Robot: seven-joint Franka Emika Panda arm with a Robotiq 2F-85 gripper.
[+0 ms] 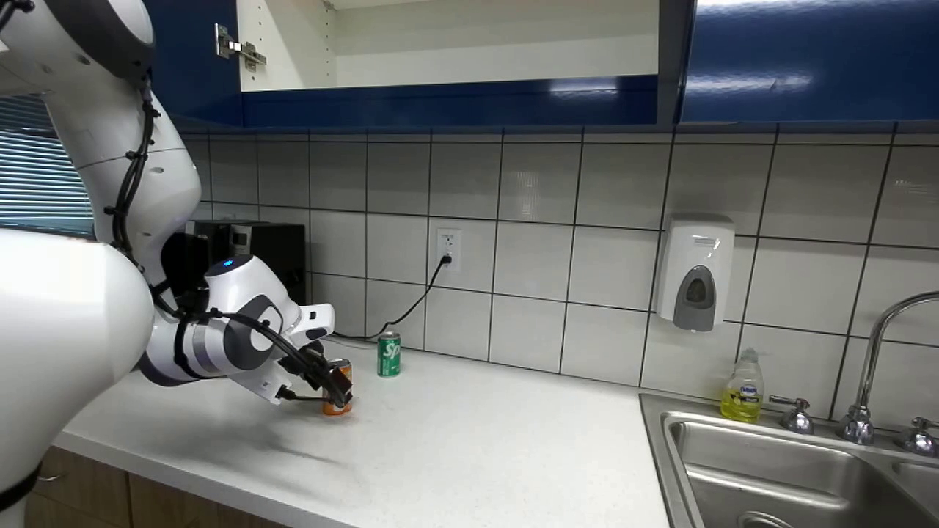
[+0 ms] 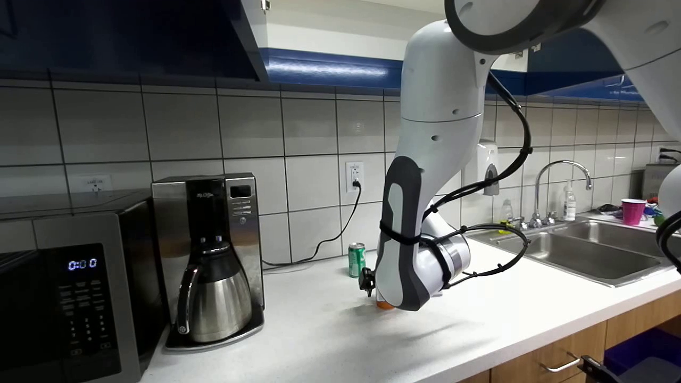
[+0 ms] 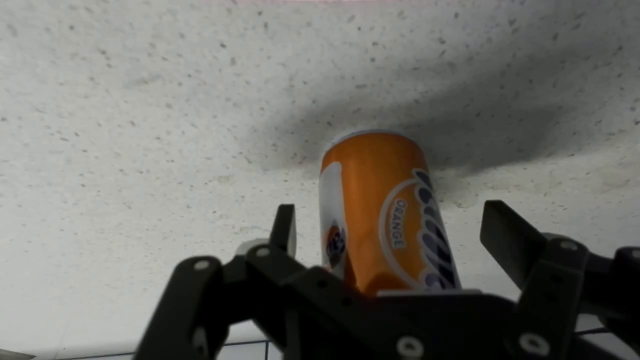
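Note:
In the wrist view an orange soda can [image 3: 375, 204] stands between the spread black fingers of my gripper, with bare gaps on both sides. The fingers are open and touch neither side of the can there. Exterior view 1 shows the same orange can [image 1: 338, 408] on the counter, partly covered by my gripper [image 1: 327, 387]. Only a low orange strip of the can [image 2: 384, 305] shows under the arm in exterior view 2. A green soda can [image 1: 388, 355] stands upright behind it, nearer the tiled wall and apart from the gripper.
The white counter [image 1: 493, 431] is clear toward the sink [image 1: 656, 440], where a soap bottle [image 1: 744, 387] stands. A coffee maker [image 2: 239, 204] and a microwave [image 2: 124, 255] stand at the left in exterior view 2. Overhead, a cabinet [image 1: 493, 48] is open and its visible part empty.

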